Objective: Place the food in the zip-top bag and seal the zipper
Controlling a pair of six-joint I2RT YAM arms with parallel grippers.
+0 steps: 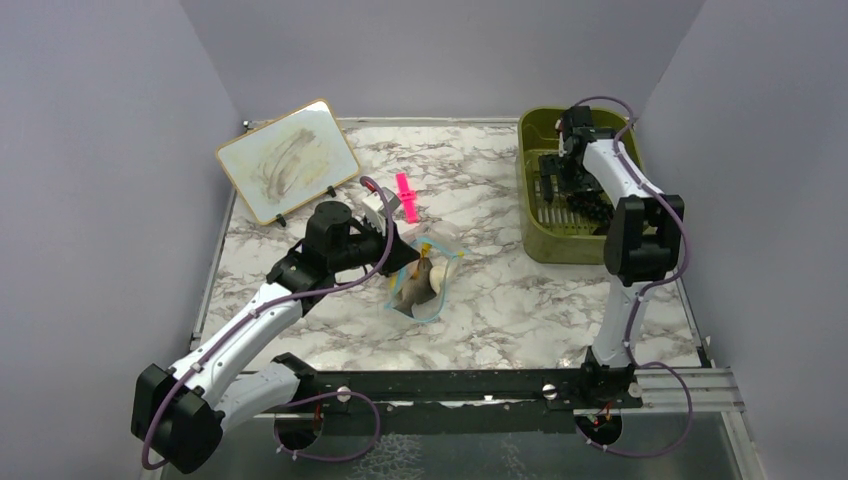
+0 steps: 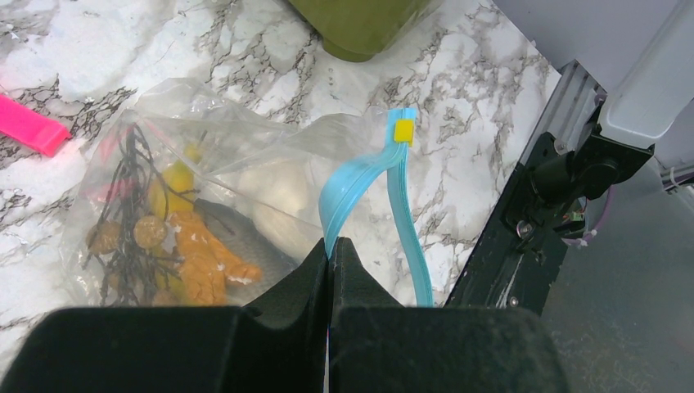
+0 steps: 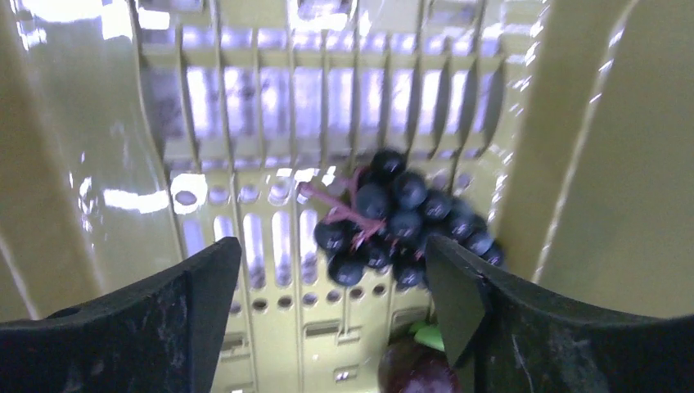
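The clear zip top bag (image 2: 270, 135), with a blue zip edge and a yellow slider (image 2: 403, 131), lies mouth-open on the marble table. Inside it a grey fish (image 1: 419, 286), a white food piece (image 1: 439, 277), an orange piece (image 2: 205, 254) and yellow food (image 2: 172, 187) show. My left gripper is shut on the bag's blue zip edge. Over the olive basket (image 1: 530, 205), my right gripper stands open, its two fingers apart with nothing held. Dark grapes (image 3: 405, 213) lie on the basket floor beyond the fingertips. A dark purple round item (image 3: 413, 370) is partly hidden by the right finger.
A pink tool (image 1: 406, 197) lies behind the bag. At the back left stands a whiteboard (image 1: 290, 160). Basket walls rise close around my right gripper. Bare table lies between bag and basket.
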